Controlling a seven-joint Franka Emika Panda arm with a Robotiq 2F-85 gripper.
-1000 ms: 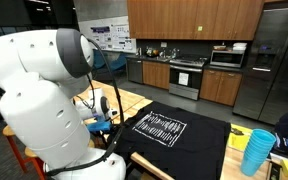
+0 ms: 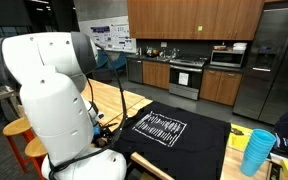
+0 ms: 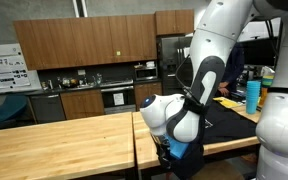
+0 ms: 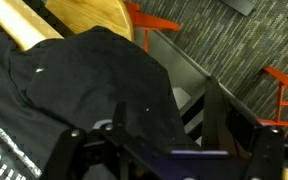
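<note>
A black cloth with white lettering (image 2: 169, 135) lies spread over the wooden table, and its printed part faces up. In the wrist view the cloth (image 4: 99, 90) fills much of the left and middle, its corner close to the table's edge. My gripper stands open over that side, its dark fingers apart at the bottom of the view. Whether the fingers touch the cloth cannot be told. Exterior view 2 has the gripper (image 3: 171, 158) low by the table's near edge. The arm largely hides it in exterior view 1.
Blue cups (image 2: 257, 150) stand at the table's right side, with a yellow item (image 2: 240, 137) behind them. Orange stools (image 2: 19, 128) are on the floor at left. Bare wooden tabletop (image 3: 64, 140) stretches left of the arm.
In exterior view 1 the arm has swung right and the wrist has come lower, so the arm now hides more of it. The cloth looks unchanged there.
</note>
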